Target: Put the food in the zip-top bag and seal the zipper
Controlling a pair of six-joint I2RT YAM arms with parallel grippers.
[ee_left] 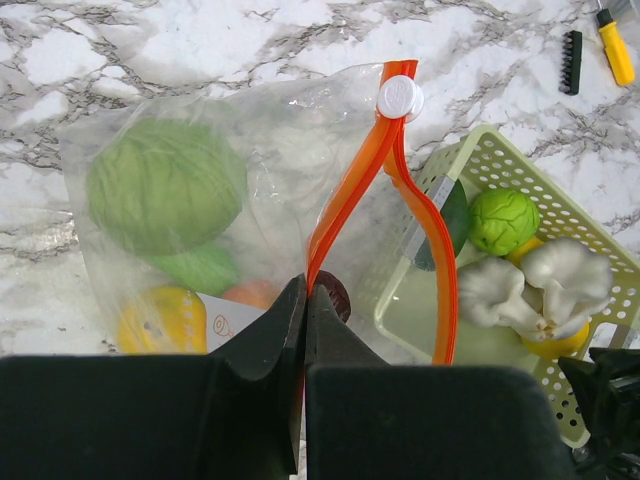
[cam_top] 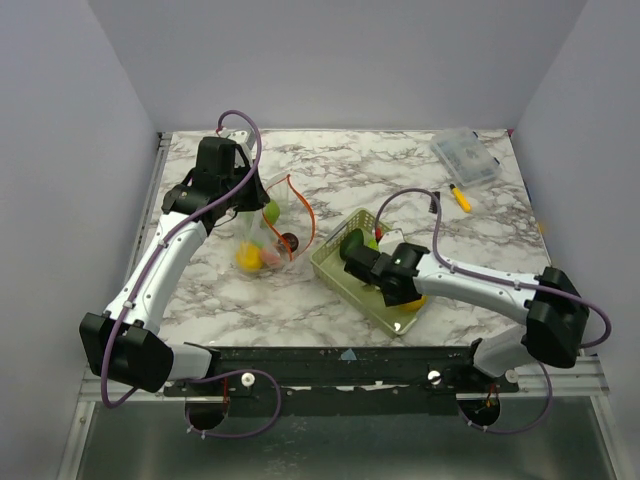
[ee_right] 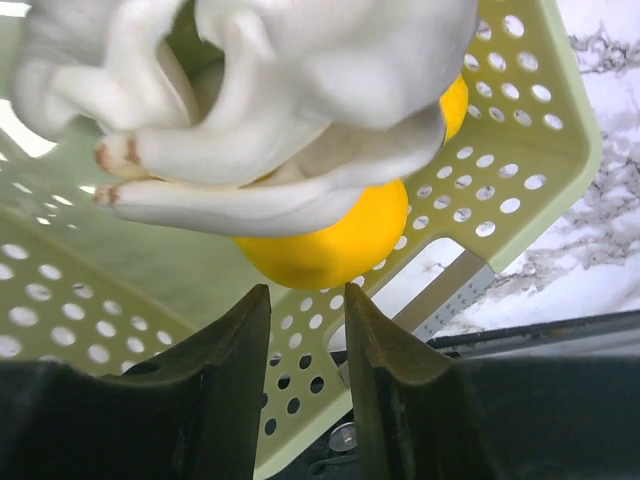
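My left gripper is shut at the edge of the clear zip bag [ee_left: 270, 160] with its orange zipper and white slider, holding it upright. The bag contains green produce, a yellow piece and other items. My right gripper is over the green basket [ee_right: 540, 180], shut, with white mushroom-like food [ee_right: 290, 90] just beyond its fingertips; whether it grips that is hard to tell. A yellow item [ee_right: 330, 240] lies under the white food; a green cabbage [ee_left: 503, 220] and dark green vegetable sit in the basket.
A clear lidded box [cam_top: 462, 155], yellow tool [cam_top: 460, 197] and small black piece lie at the back right. The marble table is clear behind the bag and basket.
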